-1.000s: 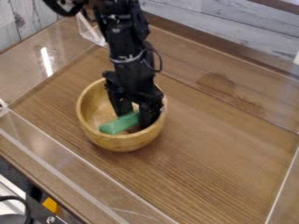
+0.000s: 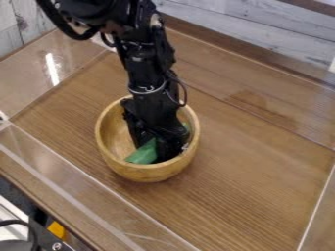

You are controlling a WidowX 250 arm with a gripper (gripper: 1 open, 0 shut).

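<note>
A wooden bowl [image 2: 145, 169] sits on the wooden table [image 2: 249, 196], left of centre. My gripper [image 2: 157, 142] reaches down from the top and is deep inside the bowl, covering much of its inside. A green object [image 2: 143, 154] shows at the bowl's front-left inside, partly hidden under the gripper. The fingertips are dark and crowded against the bowl's contents, so what is between them is hard to make out.
The table is clear to the right and behind the bowl. A pale wall [image 2: 29, 22] runs along the back left. Cables and a small yellow item [image 2: 57, 229] are off the table's front-left edge.
My gripper has moved down and toward the viewer, further into the bowl. The bowl has shifted slightly right and toward the viewer since a second ago, and the green object is more hidden.
</note>
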